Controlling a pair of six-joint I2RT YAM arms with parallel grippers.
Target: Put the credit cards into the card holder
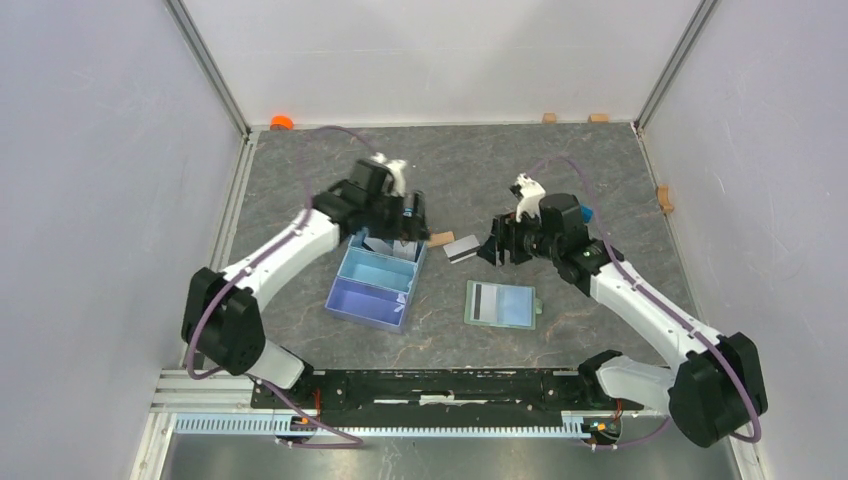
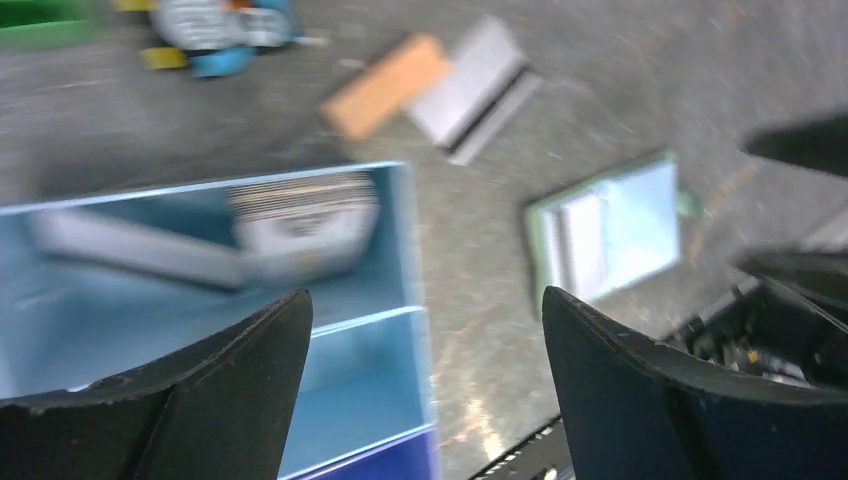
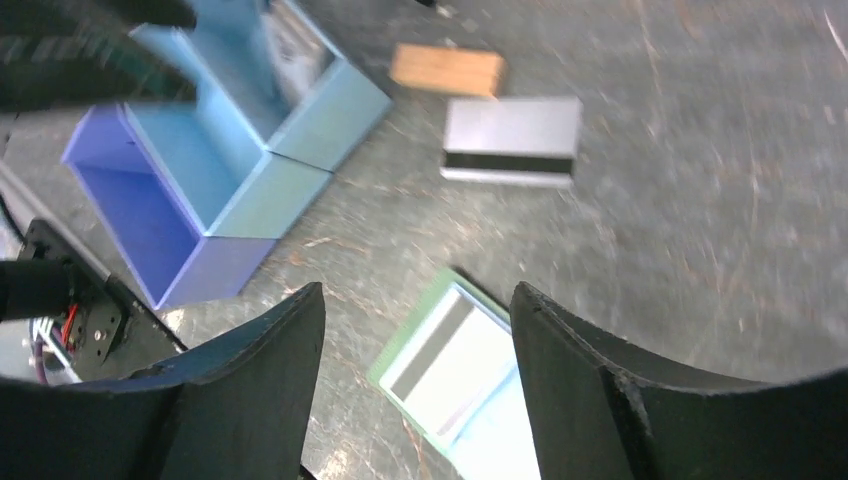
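In the top view the card holder (image 1: 471, 303), green-edged with a pale blue right half, lies flat on the table. A white card with a dark stripe (image 3: 432, 351) rests in its left part. Another striped card (image 3: 511, 130) lies loose on the table beyond the holder, against a tan block. My left gripper (image 1: 415, 218), blurred, hovers over the far end of the blue box, open and empty. The right gripper (image 1: 497, 245) hangs open near the loose card, nothing between its fingers.
A blue compartment box (image 1: 409, 300) stands left of the holder; a white card (image 2: 150, 248) and a card-like stack (image 2: 303, 224) sit in its far compartment. The tan block (image 3: 447, 68) lies beside the loose card. Right of the holder is free table.
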